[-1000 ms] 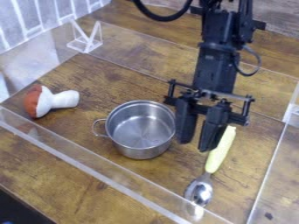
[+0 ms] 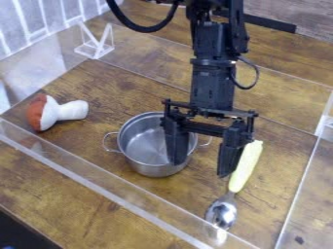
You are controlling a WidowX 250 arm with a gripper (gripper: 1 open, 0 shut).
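My black gripper [image 2: 205, 146] hangs open over the right half of a steel pot [image 2: 143, 146], its fingers pointing down and partly covering the pot. Just right of it lies a spoon [image 2: 221, 213] with a pale yellow handle, bowl toward the front. Whether any finger reaches inside the pot or touches it I cannot tell.
A white mushroom-shaped object with a red end [image 2: 57, 114] lies at the left. A clear plastic stand [image 2: 96, 41] is at the back left. Clear walls border the wooden table [image 2: 78, 195]; its front left and back are otherwise free.
My gripper has moved left, from between pot and spoon handle to over the pot. The pot and spoon look unmoved.
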